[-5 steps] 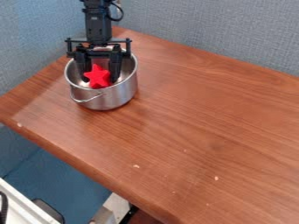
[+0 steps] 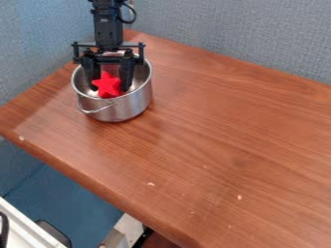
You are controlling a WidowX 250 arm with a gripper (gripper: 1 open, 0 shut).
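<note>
A steel pot with a wire handle stands at the left of the wooden table. Inside it is a red star-shaped object, with something pale partly visible beside it. My black gripper reaches down into the pot from above, its fingers around the red star; the star appears to be held, though the fingertips are partly hidden.
Most of the table to the right is bare. Padded grey-blue walls border the back and left. A white frame and some hardware lie beyond the table's lower left edge.
</note>
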